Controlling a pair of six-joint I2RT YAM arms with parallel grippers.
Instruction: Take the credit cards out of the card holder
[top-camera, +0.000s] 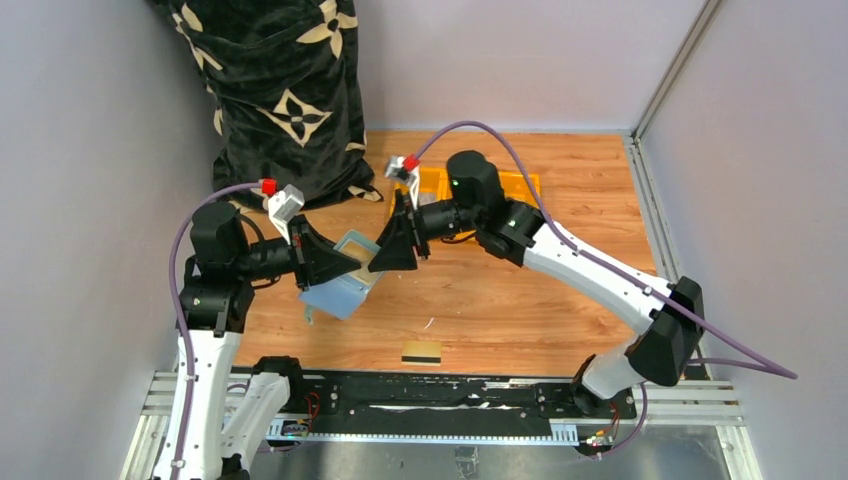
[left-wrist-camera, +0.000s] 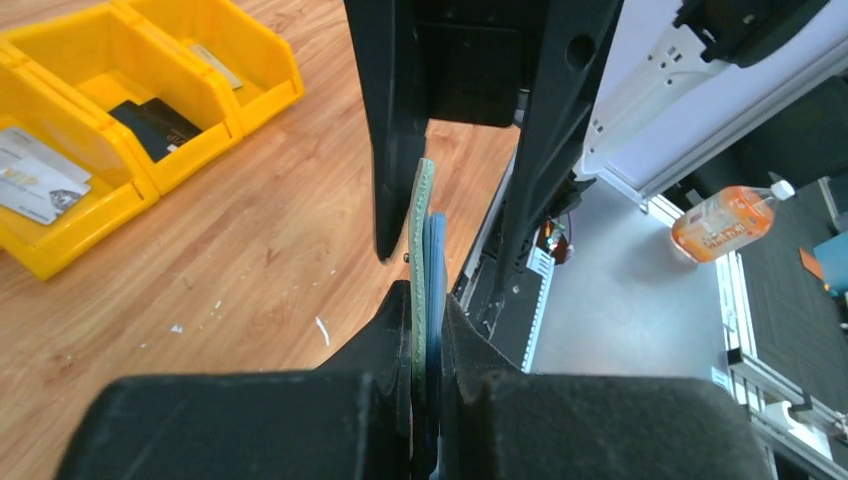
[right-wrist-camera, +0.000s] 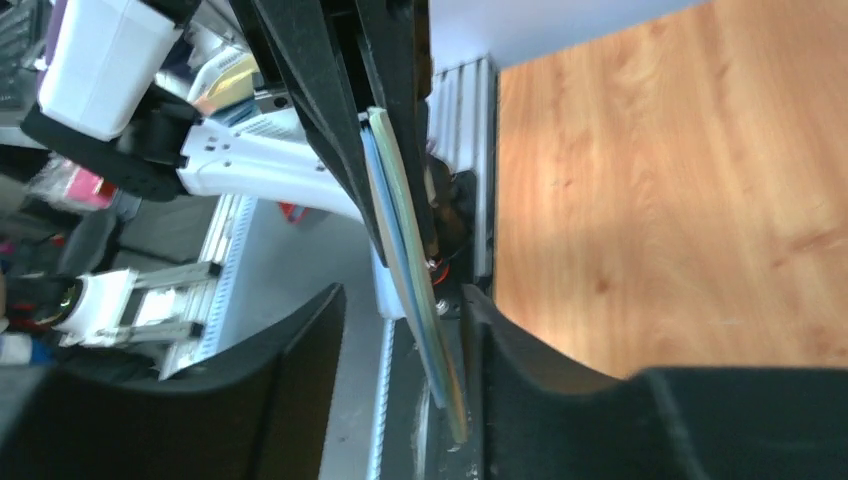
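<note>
A pale blue card holder (top-camera: 338, 298) hangs above the table, opened out, a gold card (top-camera: 360, 256) showing in its window. My left gripper is shut on the holder, which stands edge-on between its fingers in the left wrist view. From the other side, my right gripper is part open around the holder's end. In the right wrist view, the holder's thin edge (right-wrist-camera: 405, 240) runs between the right fingers, with a gap to the left one. How many cards it contains is hidden.
Yellow bins (left-wrist-camera: 222, 128) at the back hold a white card (left-wrist-camera: 40, 180) and dark cards (left-wrist-camera: 158, 128). A gold card with a black stripe (top-camera: 421, 352) lies near the front table edge. Dark patterned fabric (top-camera: 290, 100) hangs at the back left. Table to the right is clear.
</note>
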